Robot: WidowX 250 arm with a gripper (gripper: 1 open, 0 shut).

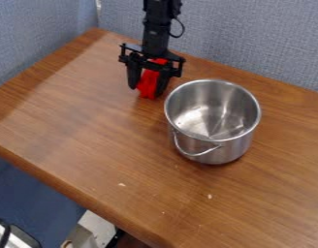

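Note:
My black gripper (pixel 151 70) reaches down from the top centre, shut on a red object (pixel 154 85) that sits low on or just over the wooden table, partly hidden behind the fingers. A steel pot (pixel 216 116) with a wire handle stands to the right and a little nearer, apart from the gripper.
The wooden table (pixel 97 165) is otherwise bare at left, front and right. Grey padded walls (pixel 259 39) stand behind it. The table's edge drops to a blue floor at lower left.

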